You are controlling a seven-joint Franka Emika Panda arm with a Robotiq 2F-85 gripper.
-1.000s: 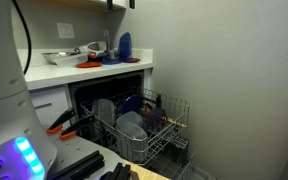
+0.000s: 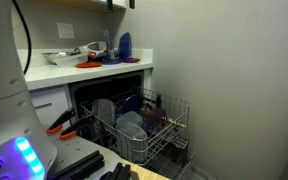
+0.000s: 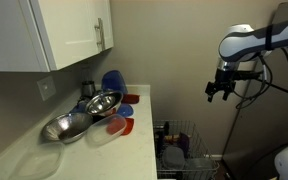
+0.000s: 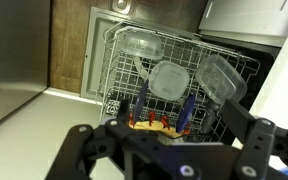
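Observation:
My gripper (image 3: 216, 96) hangs in the air near the grey wall, pointing down, with its fingers apart and nothing visible between them. Its dark fingers also frame the lower part of the wrist view, spread wide. Below is a pulled-out dishwasher rack (image 2: 169, 140). Inside it, the wrist view shows a clear rectangular container (image 4: 141, 42), a round translucent one (image 4: 169, 79) and another clear container (image 4: 221, 78) at the right. Dark blue upright discs (image 4: 187, 112) and small red pieces are nearer the gripper. The gripper is well above the rack and touches nothing.
On the white counter (image 3: 134, 155) stand metal bowls (image 3: 67, 127), a clear container (image 3: 112, 130), red items (image 3: 129, 127) and a blue board (image 3: 113, 82) at the back. A white cabinet (image 3: 69, 30) overhangs the counter. Air between gripper and rack looks free.

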